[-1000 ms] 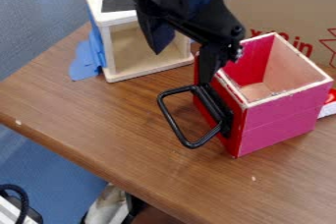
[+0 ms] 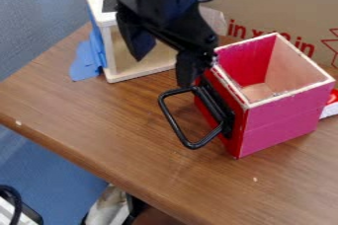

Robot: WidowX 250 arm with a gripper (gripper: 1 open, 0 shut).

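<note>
A pink and red open box (image 2: pixel 284 115) stands on the wooden table at the right, with a black loop handle (image 2: pixel 183 130) on its left face. My dark gripper (image 2: pixel 199 66) hangs over the box's left rim, above the handle; its fingertips are dark and partly hidden, so their state is unclear. Behind it stands a white box (image 2: pixel 138 61) with an open front, partly covered by the arm.
A blue cloth (image 2: pixel 85 63) lies beside the white box. The left and front of the table (image 2: pixel 106 135) are clear, with its edge dropping to a blue floor. A cardboard panel stands behind.
The arm has shifted slightly, its upper body moving left and down over the last second; the fingertips stay near the pink box's left rim. The boxes look unmoved.
</note>
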